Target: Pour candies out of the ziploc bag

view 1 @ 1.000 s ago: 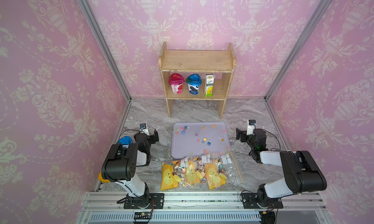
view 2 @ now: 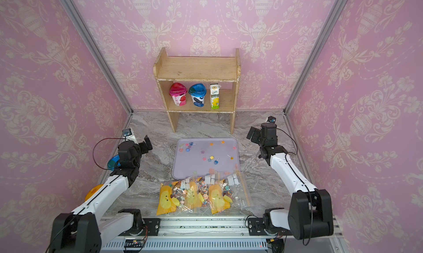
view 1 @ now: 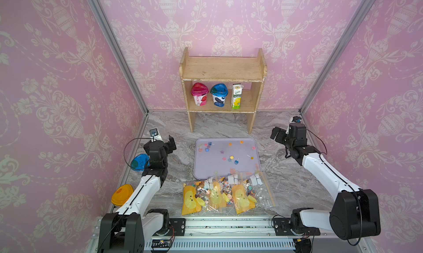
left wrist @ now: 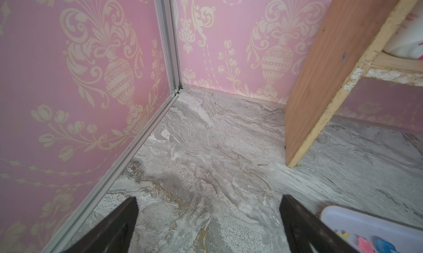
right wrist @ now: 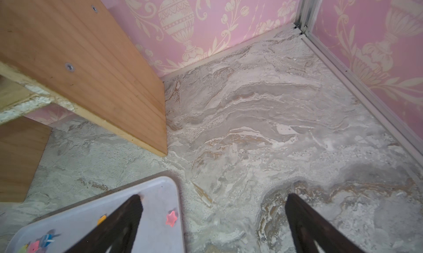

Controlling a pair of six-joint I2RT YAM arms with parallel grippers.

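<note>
Several clear ziploc bags of candies [view 1: 216, 195], with yellow bear prints, lie along the front edge, overlapping the front of a lavender tray [view 1: 207, 162]. Small colourful candies are scattered on the tray. My left gripper [view 1: 165, 143] is raised left of the tray, open and empty. My right gripper [view 1: 278, 134] is raised right of the tray, also open and empty. Both wrist views show mostly marble table between the blurred fingertips.
A wooden shelf [view 1: 222, 65] stands at the back, holding pink and blue tubs and a carton [view 1: 236, 96]. Blue [view 1: 138, 162] and orange [view 1: 121, 193] containers lie at the left edge. Table space is clear either side of the tray.
Both arms have risen and stretched toward the back, lifting both grippers. The bags, tray and shelf items have not moved.
</note>
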